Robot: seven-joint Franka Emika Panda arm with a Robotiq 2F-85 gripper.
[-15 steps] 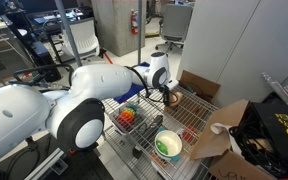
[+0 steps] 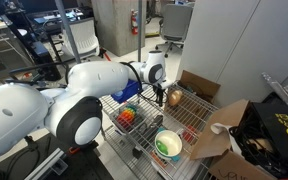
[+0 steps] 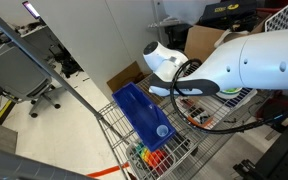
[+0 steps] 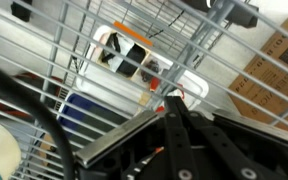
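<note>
My gripper is shut, with nothing visible between its fingertips, and points at a wire rack [image 4: 68, 50] in the wrist view. Below the wires there show a white tray-like thing [image 4: 106, 67] holding small items and an orange strip [image 4: 134, 36]. In exterior view 1 the gripper [image 2: 164, 98] hangs low over the rack's far half, beside a round brown object [image 2: 176, 95]. A blue tray [image 3: 142, 114] lies to one side of the arm. The arm hides the fingertips in exterior view 2.
A white tub [image 2: 168, 145] with green contents stands at the rack's near side. Colourful items [image 2: 126, 116] lie near the blue tray. An open cardboard box [image 2: 222, 135] and a black case [image 2: 284, 130] crowd the right. Bare wire shows between them.
The wrist and gripper have shifted slightly left in exterior view 1, leaving more of the round brown object uncovered. Objects around them look unmoved.
</note>
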